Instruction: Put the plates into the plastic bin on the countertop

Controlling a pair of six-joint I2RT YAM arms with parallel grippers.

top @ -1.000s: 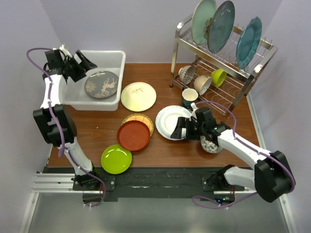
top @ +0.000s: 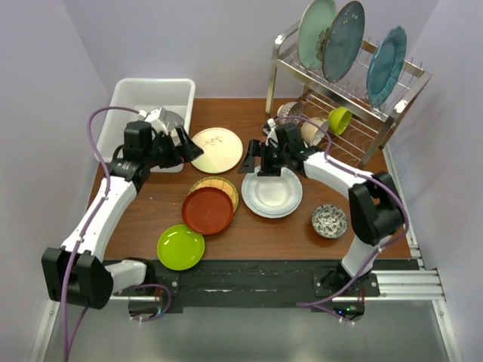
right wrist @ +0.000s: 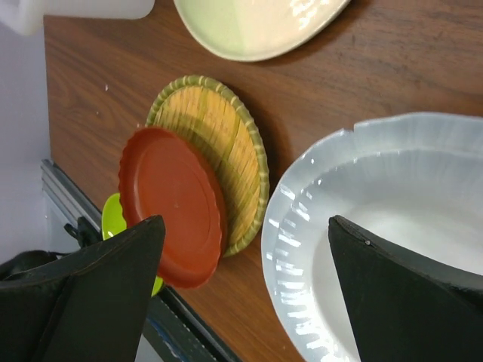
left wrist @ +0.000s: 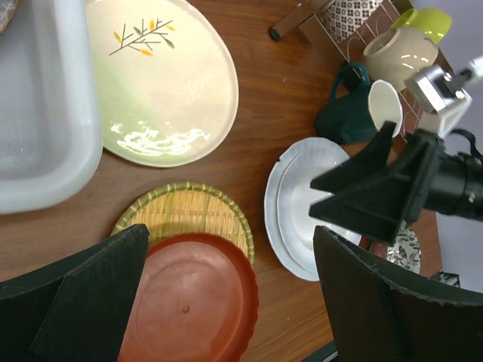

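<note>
The white plastic bin (top: 118, 113) stands at back left, a grey plate inside, partly hidden by my left arm. My left gripper (top: 178, 145) is open near the bin's right side, beside the cream plate (top: 217, 153). My right gripper (top: 255, 157) hangs open over the white plates (top: 272, 197), nothing between its fingers. A red plate (top: 207, 211) overlaps a woven round plate (top: 219, 183); a green plate (top: 179, 249) lies at the front.
A two-tier rack (top: 398, 107) at back right holds upright plates, bowls and cups. A dark green mug (left wrist: 339, 117) stands beside it, and a patterned bowl (top: 329, 220) sits at the right.
My left gripper has moved from over the bin rightward and toward the front. My right gripper has moved back and left over the white plates.
</note>
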